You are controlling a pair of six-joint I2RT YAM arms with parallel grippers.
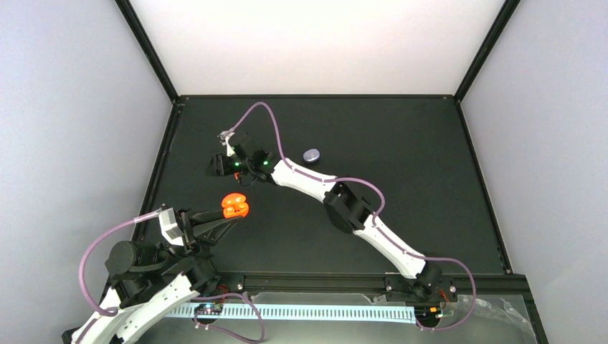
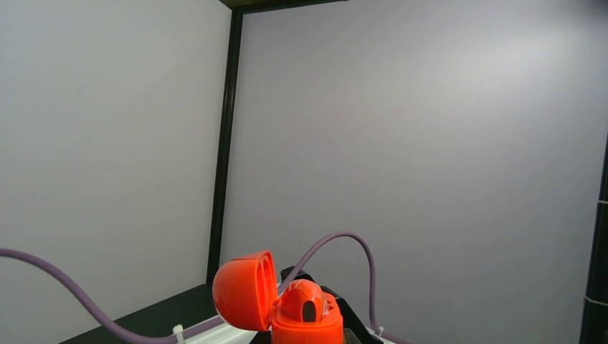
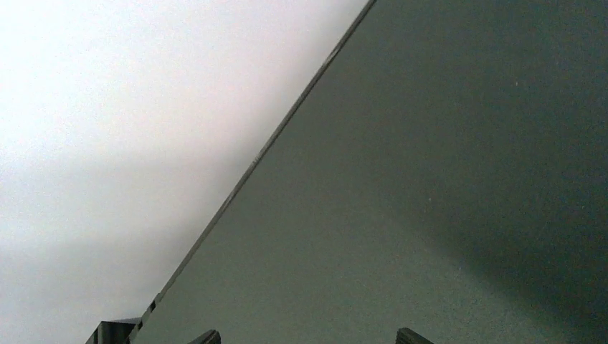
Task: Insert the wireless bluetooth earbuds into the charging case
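Note:
An orange charging case (image 1: 234, 201) stands out over the lower left of the mat, gripped by my left gripper (image 1: 231, 216), which is shut on it. In the left wrist view the case's lid (image 2: 244, 292) is swung open to the left, and a rounded orange piece (image 2: 300, 299) rises from the base (image 2: 307, 331); whether it is a seated earbud is hard to tell. Farther back, my right gripper (image 1: 213, 166) points left, apart from the case. Its fingertips (image 3: 207, 337) stand wide apart at the bottom of the right wrist view, with no earbud visible between them.
A small grey-lavender oval object (image 1: 311, 155) lies on the dark mat (image 1: 409, 165) just behind the right forearm (image 1: 304, 179). The mat's right half is largely clear. Pale walls enclose the back and sides.

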